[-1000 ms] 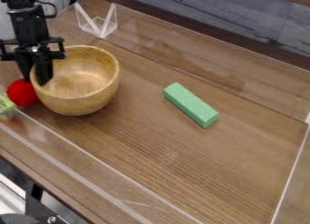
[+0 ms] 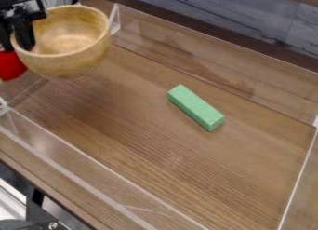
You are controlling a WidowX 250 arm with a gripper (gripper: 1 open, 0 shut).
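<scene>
A tan wooden bowl (image 2: 74,47) hangs tilted at the upper left, held by my gripper (image 2: 20,27) at its left rim. The gripper is shut on the bowl, with its arm at the left edge of the view. A red object (image 2: 10,64) is partly visible at the left edge, behind the bowl.
A green block (image 2: 195,106) lies on the wooden table (image 2: 211,178) right of centre. The table's middle and lower right are clear. A white object at the top, behind the bowl, is mostly hidden.
The bowl and my gripper have moved up and to the left from lower on the table. The red object now shows higher at the left edge. The green block has not moved.
</scene>
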